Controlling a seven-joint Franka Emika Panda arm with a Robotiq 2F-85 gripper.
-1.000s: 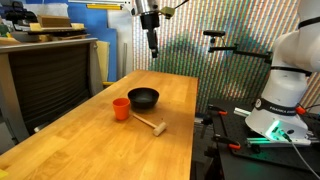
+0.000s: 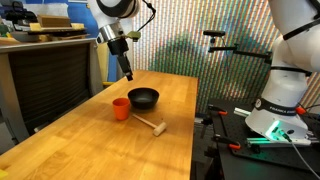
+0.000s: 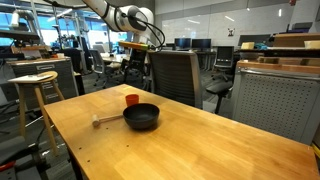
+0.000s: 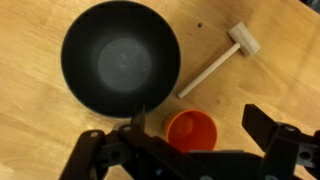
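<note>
On the wooden table stand a red cup and, beside it, a black bowl. A small wooden mallet lies near both. My gripper hangs well above the table, clear of everything. Seen from the wrist, the black bowl fills the upper left, and the mallet is at upper right. The red cup sits low in the middle, below and between the spread fingers. The gripper is open and holds nothing. The cup's lower part is out of sight behind the gripper body in that view.
Free table surface stretches far past the bowl. An office chair stands behind the table's edge. A wooden stool is at the left in exterior view 2.
In exterior view 1 my gripper has moved left and lower, from the bowl's far right side to over the cup. Cup, bowl and mallet have stayed put.
</note>
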